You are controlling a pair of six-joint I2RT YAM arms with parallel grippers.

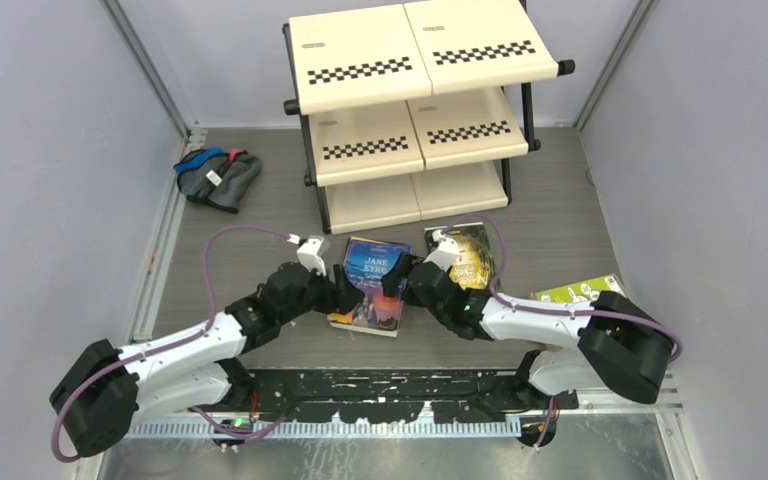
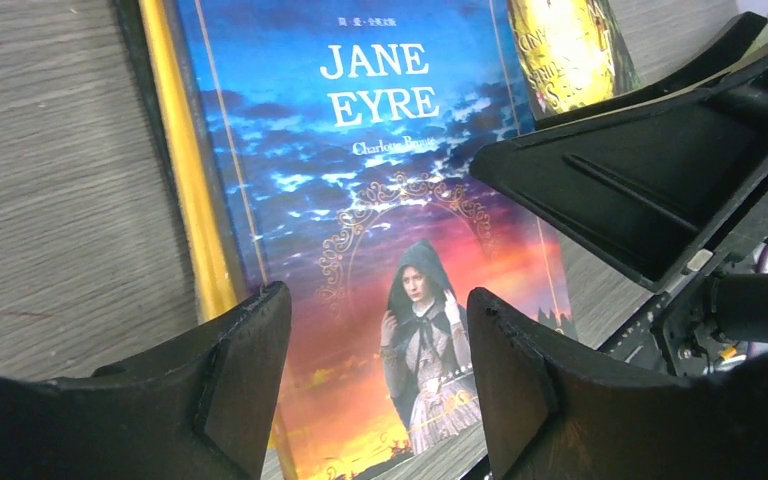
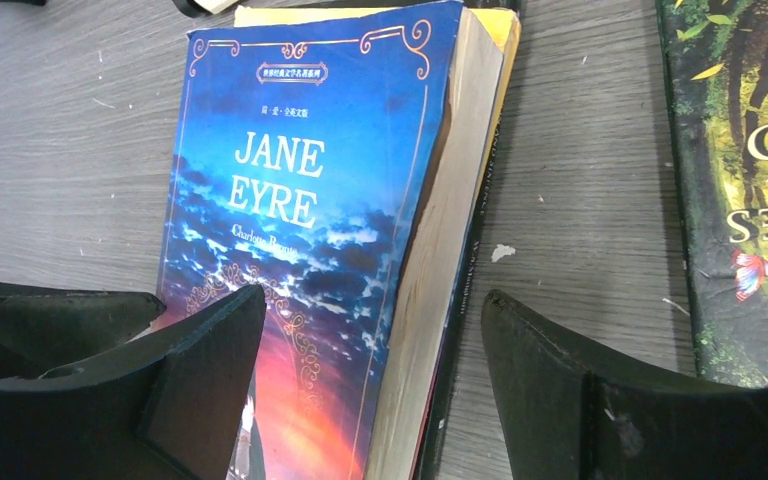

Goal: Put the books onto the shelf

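The blue Jane Eyre book (image 1: 372,266) lies face up on top of a yellow-edged book (image 2: 192,190) and a dark cover beneath, slightly skewed against them. My left gripper is open over its lower left part, the fingers apart above the cover. At the book's right side my right gripper stands part open, one finger over the cover and the other above bare table; nothing is gripped. A yellow-and-green book (image 1: 473,255) lies separately to the right, partly hidden by the right arm in the top view.
A cream tiered shelf (image 1: 372,205) stands empty behind the books. A grey pouch (image 1: 217,178) sits at the back left. A lime-green book (image 1: 577,290) lies at the far right, partly behind the right arm. Bare table shows left of the stack.
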